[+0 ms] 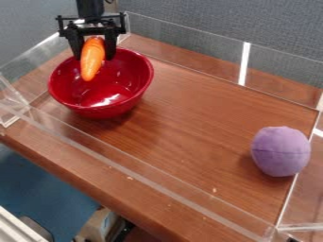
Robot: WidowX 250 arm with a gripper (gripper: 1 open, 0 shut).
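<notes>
My black gripper [93, 37] is at the top left, over a red bowl [111, 95]. An orange, carrot-like object [91, 60] hangs tilted upright at the fingers, its lower end inside the bowl's outline; whether it touches the bowl I cannot tell. The gripper appears shut on it. A purple ball [280, 151] rests at the right of the wooden table [177, 151].
Clear plastic walls edge the table, with a grey panel behind. The middle of the table is free. Beyond the near-left edge lie a blue floor and some objects, partly seen.
</notes>
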